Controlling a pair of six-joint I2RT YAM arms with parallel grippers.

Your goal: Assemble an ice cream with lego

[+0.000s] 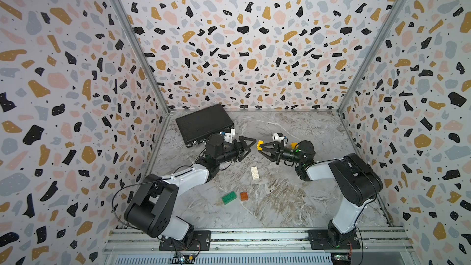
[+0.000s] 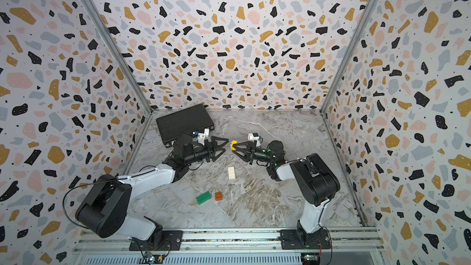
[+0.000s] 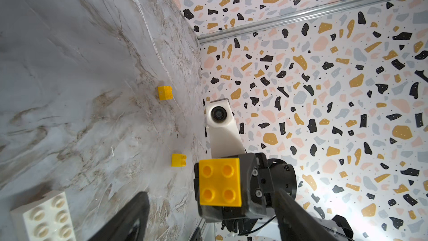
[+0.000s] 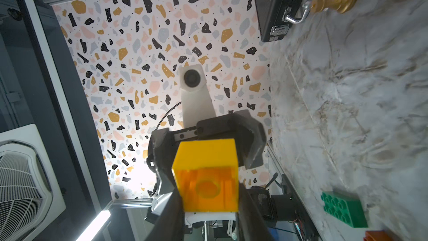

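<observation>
A yellow brick is held up between the fingers of my right gripper, which is shut on it. In the left wrist view the same yellow brick faces me with its studs. My left gripper stands open just left of that brick, its blurred fingers apart and nothing between them. On the table below lies a white brick. Nearer the front are a green brick and an orange brick. Two more yellow bricks, one nearer and one farther, lie on the table.
At the back left lies a black case. A gold-coloured turned piece lies by its handle in the right wrist view. The front right of the marble table is clear.
</observation>
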